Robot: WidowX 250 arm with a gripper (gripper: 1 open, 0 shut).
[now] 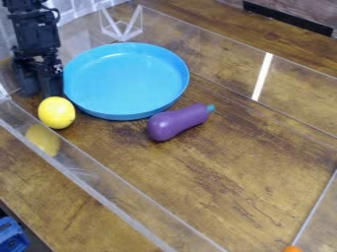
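At the left edge of the camera view, my black gripper (38, 61) hangs low beside a blue plate (125, 77); its fingers are dark and hard to make out. A yellow lemon-like object (57, 113) lies just below it, near the plate's lower left rim. A purple toy eggplant (176, 122) lies on the wood to the lower right of the plate.
Clear plastic walls (105, 192) border the wooden work area. A clear plastic bracket (118, 30) stands behind the plate. A blue object (11, 234) is at the lower left, a small orange one (293, 248) at the lower right. The wood's right half is clear.
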